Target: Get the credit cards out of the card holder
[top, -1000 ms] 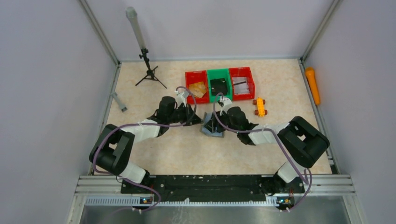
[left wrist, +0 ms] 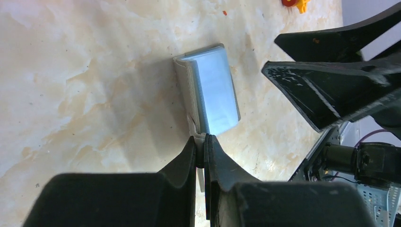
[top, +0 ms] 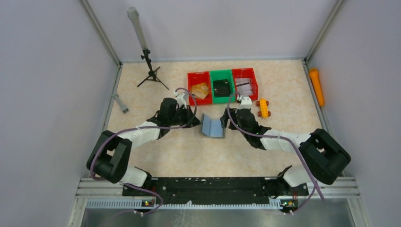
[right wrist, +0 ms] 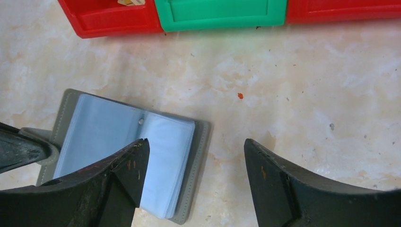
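Note:
The card holder (top: 216, 128) lies spread on the table between the two arms, its grey back edged with stitching and its inside light blue. In the left wrist view, my left gripper is shut on the grey cover of the card holder (left wrist: 217, 87), at its left side, and that cover stands tilted up. My right gripper stands open with bare table between its fingers. Its left finger (right wrist: 135, 163) overlaps part of the card holder (right wrist: 163, 161) in the right wrist view. No separate card can be made out in the holder.
Behind the holder stand a red bin (top: 193, 80) with tan items, a green bin (top: 221, 100) with a dark item and another red bin (top: 253, 74) with pale items. A yellow toy car (top: 264, 109) is at the right. The front table area is clear.
My right gripper has drawn back from over the card holder to the right, uncovering its blue inside. The holder and my left gripper have shifted slightly to the left.

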